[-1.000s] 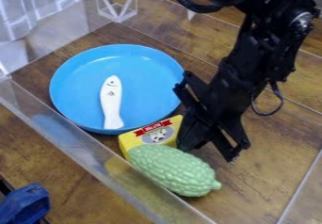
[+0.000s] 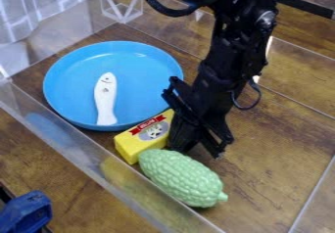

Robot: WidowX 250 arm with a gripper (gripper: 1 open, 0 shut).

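Note:
My black gripper (image 2: 189, 119) is low at the centre, right behind a yellow box with a red label (image 2: 141, 137); its fingertips are partly hidden by the box, so what lies between them is unclear. A pale green bumpy vegetable (image 2: 181, 178) lies in front of the box. A blue plate (image 2: 76, 80) at upper left carries a white fish-shaped piece (image 2: 106, 98).
A clear plastic wall (image 2: 92, 176) runs along the lower left, with a blue object (image 2: 23, 214) beyond it. The wooden surface (image 2: 275, 139) is clear to the right. A crumpled white material stands at top left.
The blue plate with the white piece has shifted a little left. The arm and gripper have moved slightly, and the box and vegetable sit slightly differently in view.

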